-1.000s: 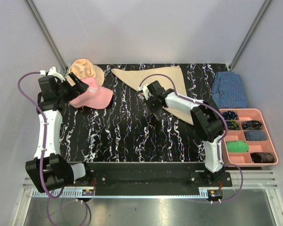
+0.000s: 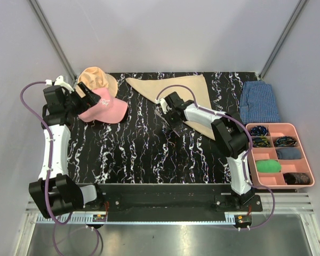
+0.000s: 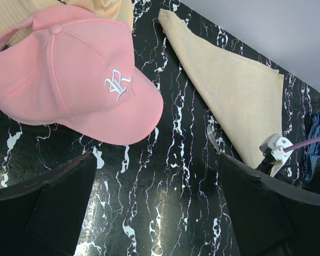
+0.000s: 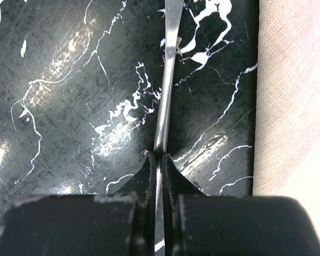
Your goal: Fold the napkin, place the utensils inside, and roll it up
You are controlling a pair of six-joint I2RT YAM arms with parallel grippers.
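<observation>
A beige napkin (image 2: pixel 165 85) (image 3: pixel 234 96) lies at the back of the dark marbled table, folded into a triangular shape. Along its edge lies a slim metal utensil (image 4: pixel 170 69) (image 3: pixel 213 138), probably cutlery. My right gripper is right on the utensil's shaft, its fingertips together; whether the shaft is between them or just beneath is unclear. In the top view the right arm covers part of the napkin. My left gripper (image 2: pixel 88 95) hangs open above the pink cap, nothing between its fingers.
A pink cap (image 2: pixel 109 109) (image 3: pixel 74 74) and a peach hat (image 2: pixel 90 77) sit back left. A blue folded cloth (image 2: pixel 258 101) and a pink divided organizer (image 2: pixel 304 176) with rolled items stand at the right. The front middle of the table is clear.
The right arm has shifted very slightly, and a little more of the utensil shows below it in the top view. The left arm has not moved.
</observation>
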